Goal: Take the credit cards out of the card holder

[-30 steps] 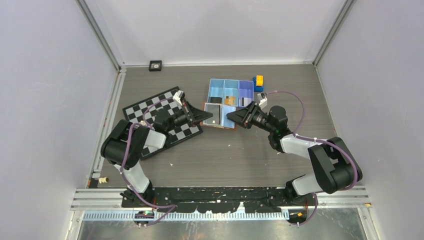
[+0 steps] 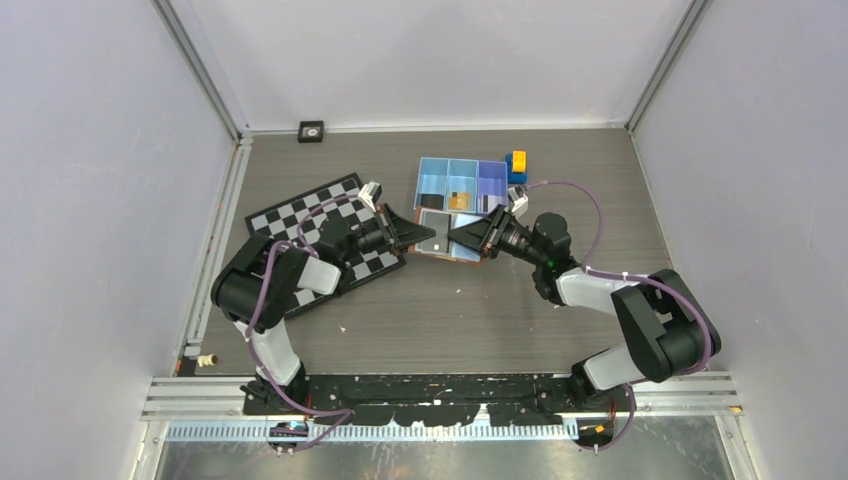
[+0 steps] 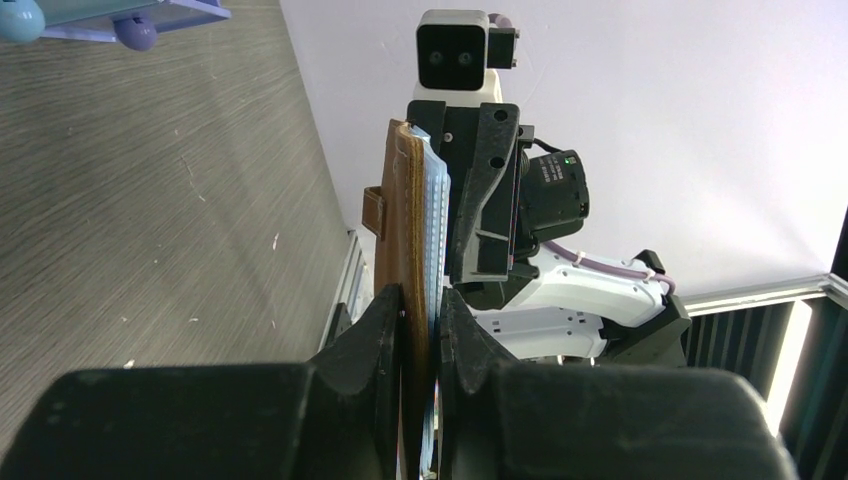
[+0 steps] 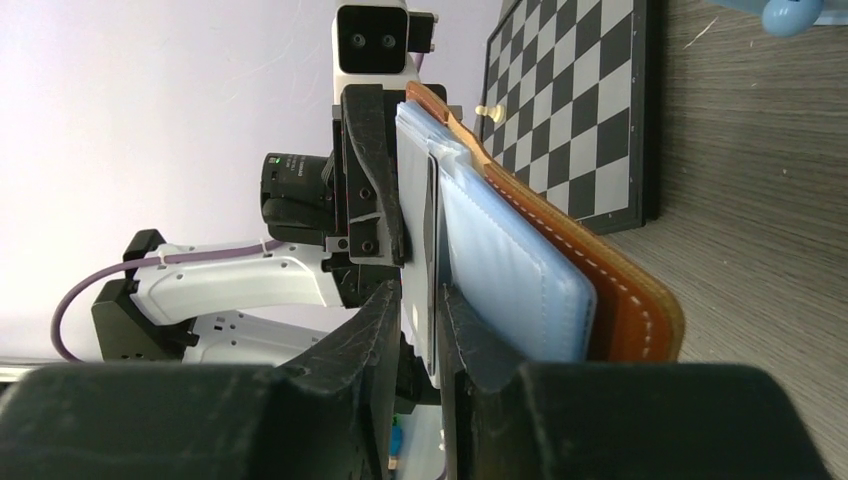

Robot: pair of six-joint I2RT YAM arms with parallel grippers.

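Spread open like a book, the brown card holder [image 2: 471,262] hangs above the table between both arms. A dark grey card [image 2: 436,222] lies in its left-hand clear sleeve; pale blue sleeves fill the right half. My left gripper is shut on the holder's left side, which stands edge-on between its fingers. My right gripper reaches in at the fold. Its fingers stand slightly apart, with the edge of the left page and the dark card edge [image 4: 432,240] between them. Whether they touch the card is hard to see.
Behind the holder stands a blue and purple divided tray [image 2: 462,165] with cards in its compartments. A chessboard [image 2: 290,215] lies under the left arm. A blue and yellow object [image 2: 518,162] sits beside the tray. The front of the table is clear.
My left gripper and the holder have shifted right. The right gripper has moved slightly left, so its fingertips now reach the fold at the card's right edge.
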